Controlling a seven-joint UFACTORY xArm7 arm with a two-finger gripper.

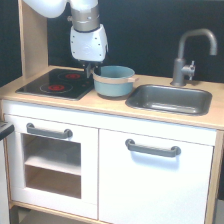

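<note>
A blue-grey pot (116, 83) is at the middle of the toy kitchen's wooden counter, between the cooktop (58, 84) and the sink (172, 98). Its right handle, light brown, points toward the sink. The white arm (88, 42) comes down from above on the left. At its lower end, my dark gripper (92, 71) is against or very close to the pot's left side. The fingers are too small and dark to show how they stand, and the left handle is hidden there.
A grey faucet (184, 62) rises behind the sink. Below the counter are an oven door (50, 165) with a window and a white cabinet door (150, 180), both with dark handles. The cooktop is bare.
</note>
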